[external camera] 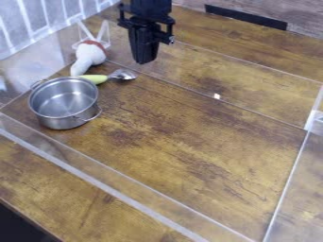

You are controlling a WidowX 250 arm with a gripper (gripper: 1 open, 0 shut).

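The black gripper [149, 47] hangs at the upper middle of the camera view, above the wooden surface, its fingers pointing down and shut, with nothing seen between them. Below and left of it lies a silver spoon [121, 74] with a pale yellow-green handle. A white plush toy [89, 58] with some red rests behind the spoon at the left. A steel pot [63, 103] with handles stands at the left middle.
Clear barriers line the wooden surface [202, 161], with a white slatted rail [32, 24] at the upper left. The middle and right of the surface are free apart from a small white speck.
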